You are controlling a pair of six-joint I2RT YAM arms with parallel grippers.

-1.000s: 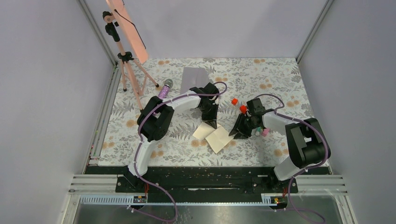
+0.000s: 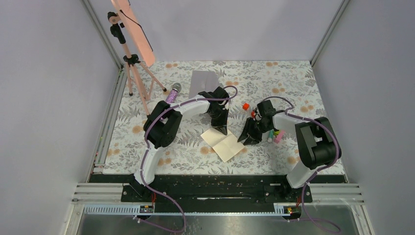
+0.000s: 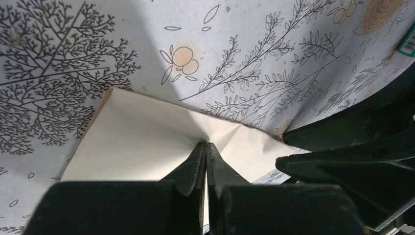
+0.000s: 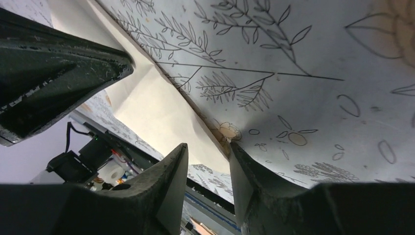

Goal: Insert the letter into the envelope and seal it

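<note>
A cream folded paper piece (image 2: 226, 148) lies on the patterned cloth at front centre, a crease across its middle; whether it is letter or envelope I cannot tell. My left gripper is shut, its tips down on the paper near the crease. Whether any paper is pinched there is hidden. At the paper's right end, my right gripper stands part open, with the paper's corner reaching between its fingers and one fingertip beside the edge. Behind the left arm lies a flat grey folded sheet (image 2: 203, 80), partly covered.
Red cubes (image 2: 245, 106) sit between the arms. Beyond the right gripper are a glue stick (image 2: 270, 135) and a pink block (image 2: 279, 137). A purple microphone (image 2: 172, 93) and tripod stand (image 2: 132, 61) occupy the left back. Cloth in front of the paper is clear.
My right gripper moved slightly left, at the paper's right end. The paper's right half now sits shifted slightly left of where it lay about a second ago. The left gripper stayed put.
</note>
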